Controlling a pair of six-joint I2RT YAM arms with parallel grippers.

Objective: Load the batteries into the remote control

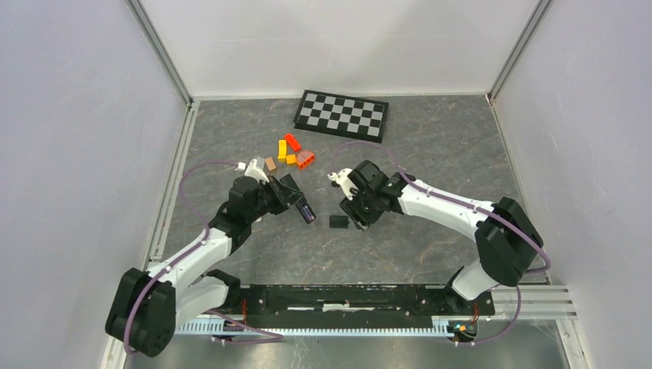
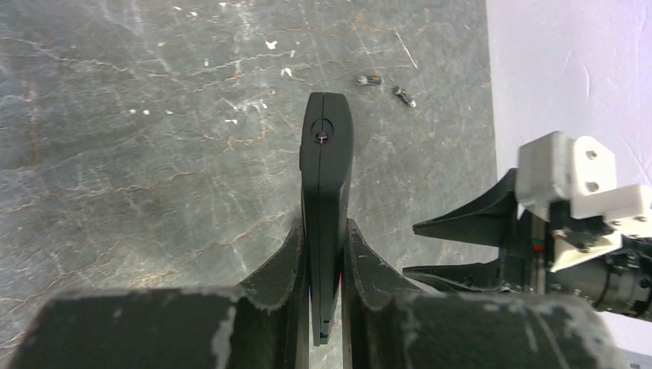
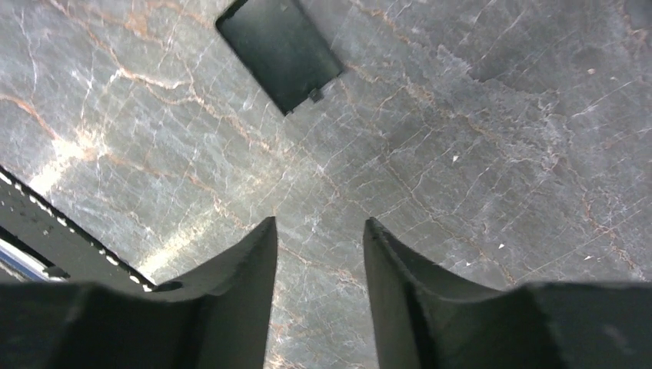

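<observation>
My left gripper (image 1: 291, 197) is shut on a black remote control (image 1: 306, 210), which is held above the table. The remote's lower end shows small coloured shapes from above, too tiny to make out. Its narrow end faces up in the left wrist view, a dark upright strip (image 2: 329, 184) between the fingers. On the table lies a black rectangular battery cover (image 1: 338, 221), seen larger as a dark plate (image 3: 281, 54) in the right wrist view. My right gripper is open beside the cover, its fingers apart and empty. Two small batteries (image 2: 368, 80) lie loose in the left wrist view.
Orange and yellow blocks (image 1: 291, 151) lie behind the left gripper, with a checkerboard (image 1: 341, 115) farther back. Bare grey table (image 1: 454, 146) stretches across the right side. A black rail (image 3: 69, 238) borders the front edge.
</observation>
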